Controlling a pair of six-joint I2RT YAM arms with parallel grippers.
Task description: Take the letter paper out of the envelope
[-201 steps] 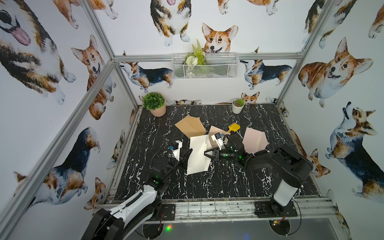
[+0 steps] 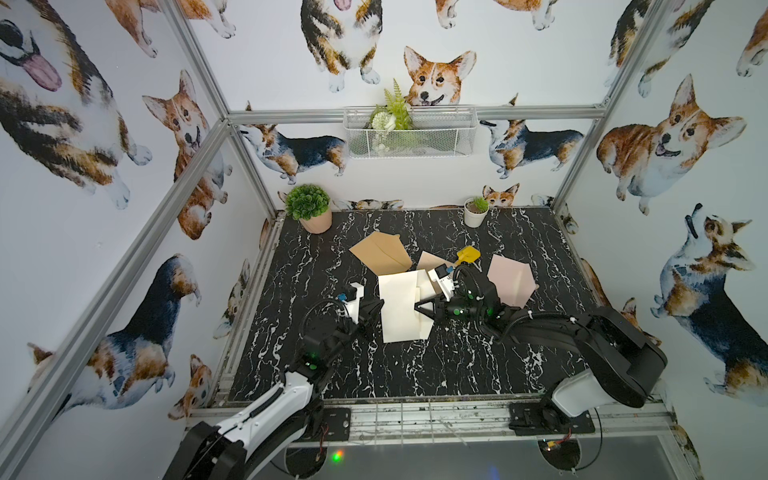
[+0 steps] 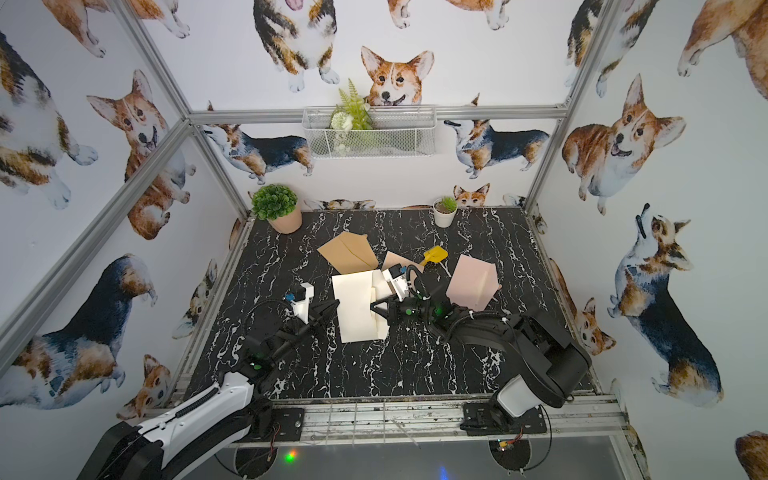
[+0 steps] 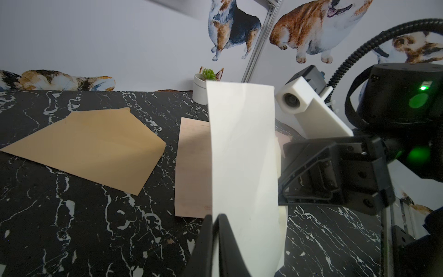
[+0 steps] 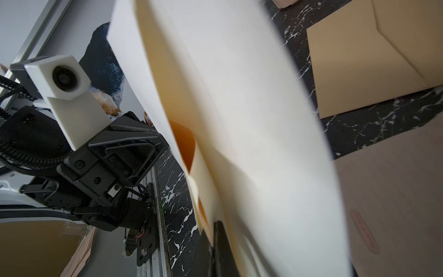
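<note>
A cream-white folded paper piece, seemingly the envelope [image 2: 398, 308], stands out over the middle of the table between my grippers. At its left edge, my left gripper is shut, the thin edge apparently between its fingers. My right gripper is shut at the cream strip or flap [image 5: 205, 177] on the right side, which appears pinched at the fingertips. Shaded gaps between paper layers show in the right wrist view. Whether that strip belongs to the envelope or to the letter paper, I cannot tell.
A brown envelope [image 2: 381, 253] lies behind, with a pink sheet [image 4: 191, 170] partly covered beside it. Farther right are a pink envelope [image 2: 510, 280] and a yellow item [image 2: 468, 254]. Potted plants [image 2: 315, 216] stand at the back. The front of the table is clear.
My right gripper has shifted slightly right, and the paper pieces now spread wider, with more of the right-hand part showing. My left gripper has hardly moved.
</note>
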